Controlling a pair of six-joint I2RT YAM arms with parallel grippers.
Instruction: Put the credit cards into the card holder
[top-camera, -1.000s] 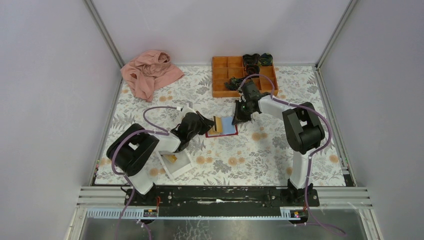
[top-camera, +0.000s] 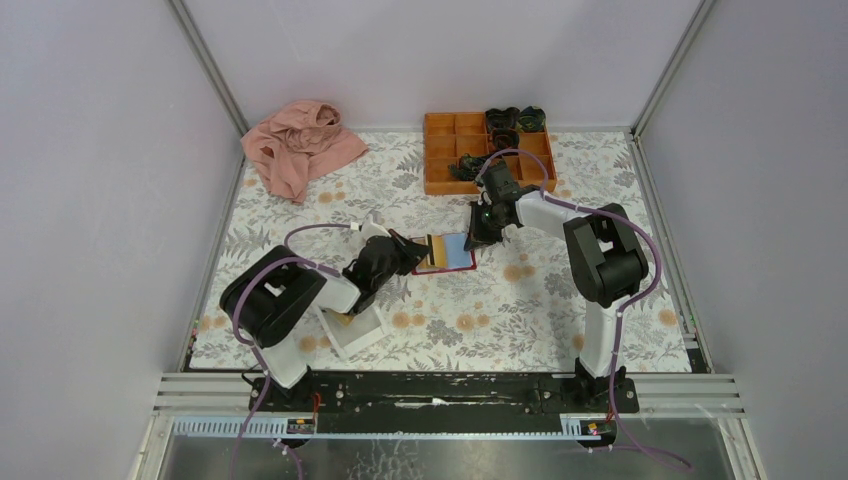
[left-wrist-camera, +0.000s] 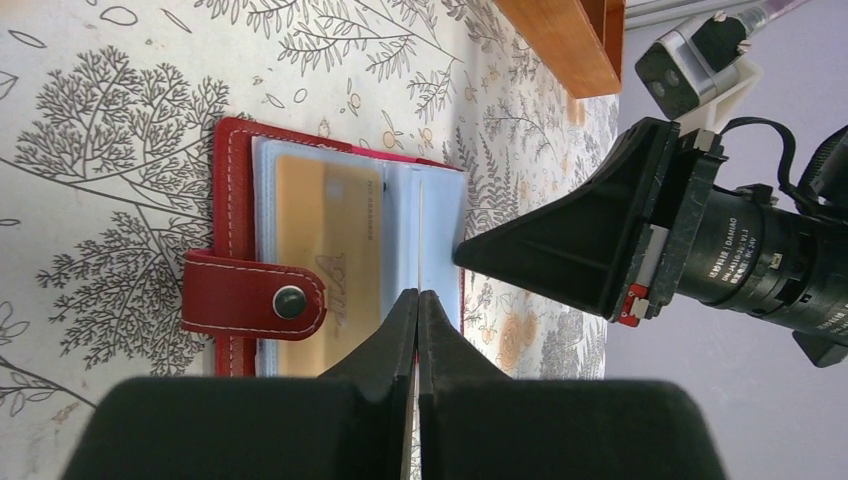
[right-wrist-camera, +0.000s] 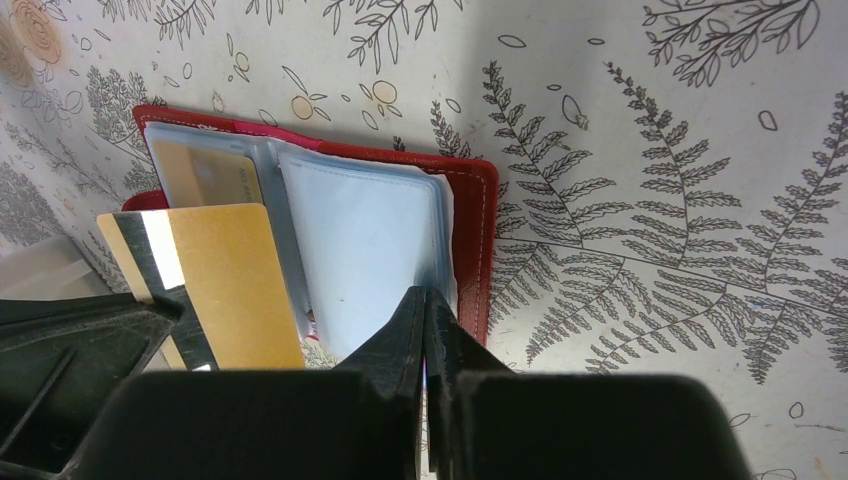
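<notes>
The red card holder (top-camera: 445, 271) lies open on the patterned cloth, with a gold card (left-wrist-camera: 330, 220) in one clear sleeve. My left gripper is shut on a gold card with a black stripe, which shows only its thin edge (left-wrist-camera: 420, 235) in the left wrist view. This card stands upright over the holder, beside the empty bluish sleeve (right-wrist-camera: 350, 225). At that sleeve's outer edge, my right gripper is shut, and the film's edge runs in between its fingertips. The card's lower edge against the sleeve opening is hard to make out.
A white tray (top-camera: 353, 346) with gold cards (top-camera: 342, 316) in it sits partly under the left arm. The orange compartment box (top-camera: 440, 186) stands at the back, and a pink cloth (top-camera: 300, 145) lies at the back left. Bare cloth surrounds the holder's front and right.
My left gripper has shifted slightly right and toward the front with its card, over the holder. The right arm and the holder stay in place.
</notes>
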